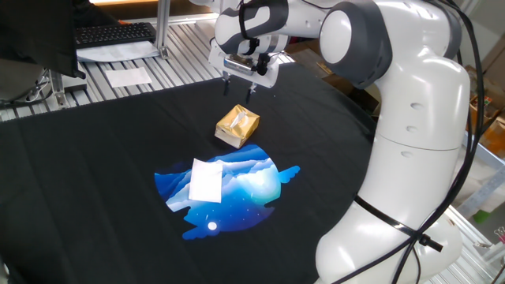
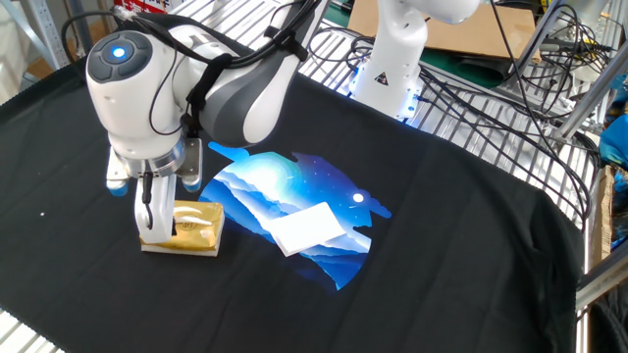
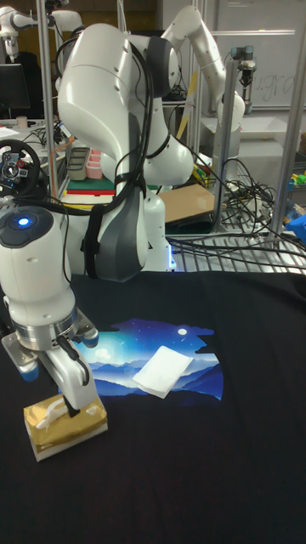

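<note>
A gold-wrapped block [image 1: 238,124] with a pale lower side rests on the black cloth, close to the edge of a blue mountain-and-moon picture [image 1: 256,189]. On that picture lies a small white paper or packet [image 1: 207,181]. My gripper [image 1: 237,88] points down with its two dark fingers spread and nothing between them. In exterior view 1 it hangs just beyond the gold block, apart from it. The hand covers part of the gold block [image 2: 201,233] in exterior view 2. From exterior view 3, a fingertip [image 3: 76,412] overlaps the block's image; the exact height is unclear.
Black cloth [image 1: 79,189] lies bare around the picture. A keyboard [image 1: 115,35] and a sheet of paper [image 1: 129,77] sit on the slatted metal surface beyond the cloth. Cables [image 2: 491,127] run along the slats near my own arm's white base [image 2: 388,83].
</note>
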